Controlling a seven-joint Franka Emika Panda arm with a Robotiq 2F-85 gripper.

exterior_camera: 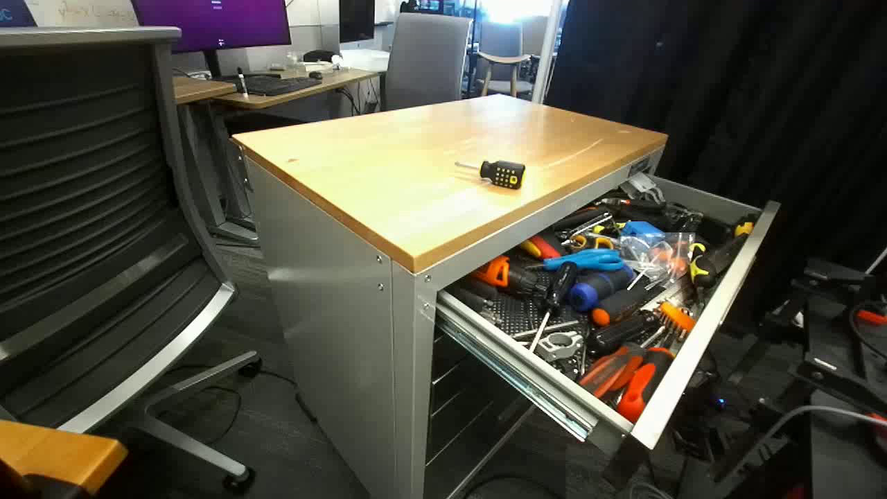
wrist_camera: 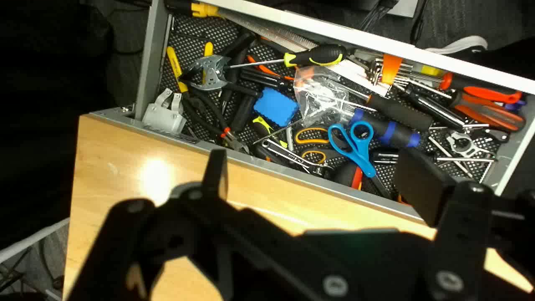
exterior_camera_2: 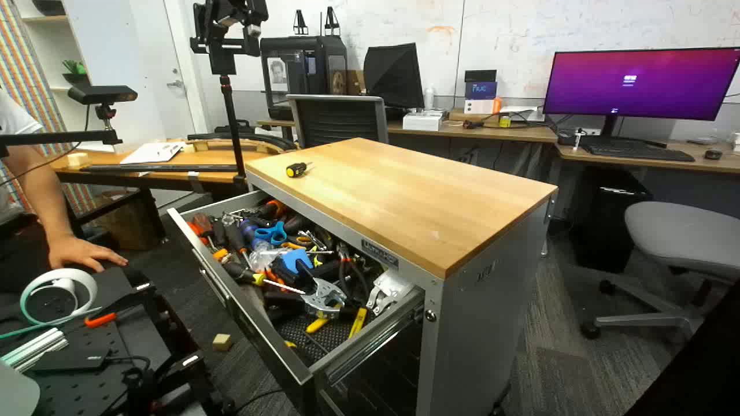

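On the wooden cabinet top (exterior_camera: 349, 166) lies a stubby black-and-yellow screwdriver (exterior_camera: 504, 174), near the edge above the pulled-out drawer; exterior view 2 shows the same screwdriver (exterior_camera_2: 296, 170) at the top's far left. The drawer (exterior_camera_2: 239, 315) is full of mixed tools, among them blue scissors (wrist_camera: 357, 148), a blue block (wrist_camera: 276, 107) and a long yellow-and-black screwdriver (wrist_camera: 316, 55). My gripper stands open in the wrist view, fingers wide apart with nothing between them, above the cabinet's drawer-side edge. Of the exterior views, only exterior view 2 shows the gripper. The stubby screwdriver is not visible in the wrist view.
An office chair (exterior_camera: 108, 208) stands beside the cabinet. A person's hand (exterior_camera_2: 82, 252) and a cluttered black cart (exterior_camera_2: 104, 346) are off the drawer's front. Apart from the stubby screwdriver, the cabinet top is bare.
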